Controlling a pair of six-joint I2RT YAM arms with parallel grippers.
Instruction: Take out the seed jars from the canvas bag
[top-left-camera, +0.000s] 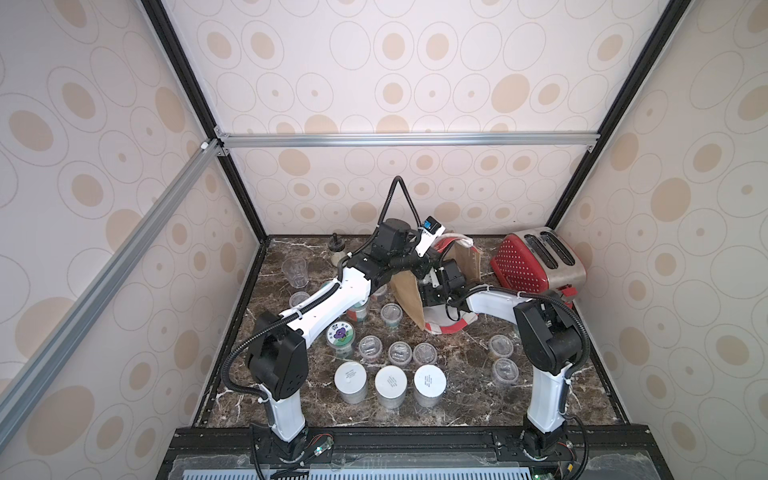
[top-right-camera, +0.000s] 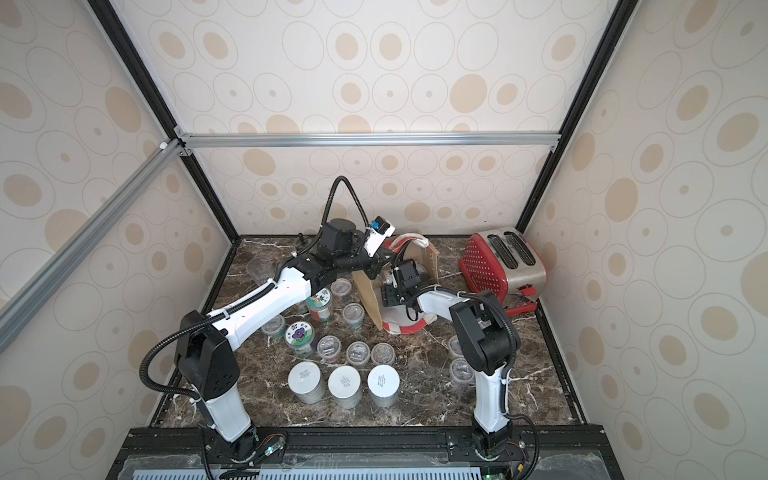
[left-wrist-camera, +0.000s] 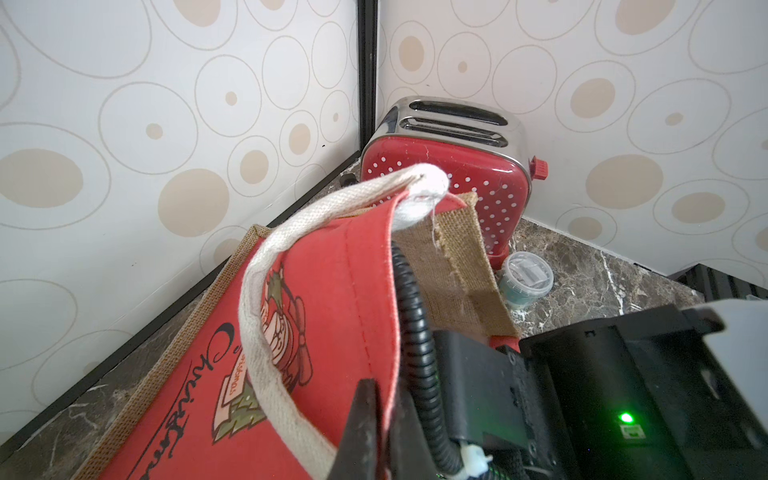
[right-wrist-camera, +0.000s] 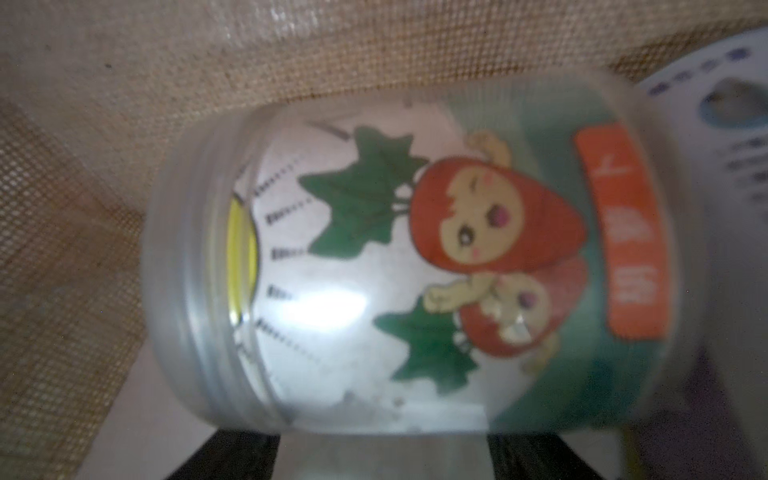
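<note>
In the top views the canvas bag (top-left-camera: 446, 326) stands open at the back centre, printed red outside with burlap inside. My left gripper is shut at the bag's red flap (left-wrist-camera: 320, 312) beside its white handle. My right gripper is inside the bag, its fingertips beside a lying seed jar (right-wrist-camera: 496, 216) with a clear lid and strawberry-character label, blurred close up. Whether the jar is held cannot be told. Another printed object (right-wrist-camera: 720, 112) lies at its right.
A red dotted toaster (top-left-camera: 520, 264) stands right of the bag. Several small clear cups (top-left-camera: 400, 352) and white-lidded jars (top-left-camera: 391, 382) cover the front and left of the marble counter.
</note>
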